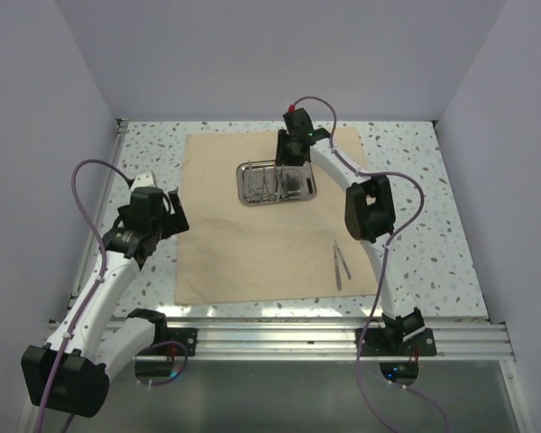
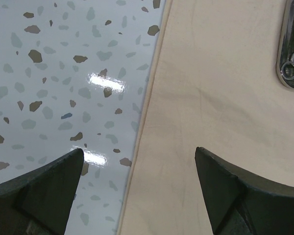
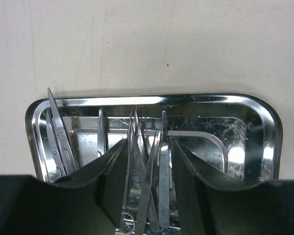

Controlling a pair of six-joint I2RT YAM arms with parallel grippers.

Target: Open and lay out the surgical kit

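Note:
The metal tray (image 1: 260, 202) lies on the beige cloth (image 1: 225, 262), holding scissors-like and straight steel instruments. My right gripper (image 1: 282, 162) is over the tray's back part. In the right wrist view its part-open fingers (image 3: 198, 196) stand either side of a slim handled instrument (image 3: 164, 171) and crossing blades (image 3: 146, 191); no grip on any shows. At the tray's left lies a pair of blades (image 3: 61, 132). Two slender instruments (image 1: 340, 263) rest side by side on the cloth's right front. Over the cloth's left edge my left gripper (image 1: 178, 212) stands open and empty.
Speckled tabletop (image 1: 424, 225) shows bare on both sides of the cloth. The cloth's left and middle front are free. Purple cables (image 1: 406, 225) loop beside both arms. A metal rail (image 1: 270, 334) runs along the front edge.

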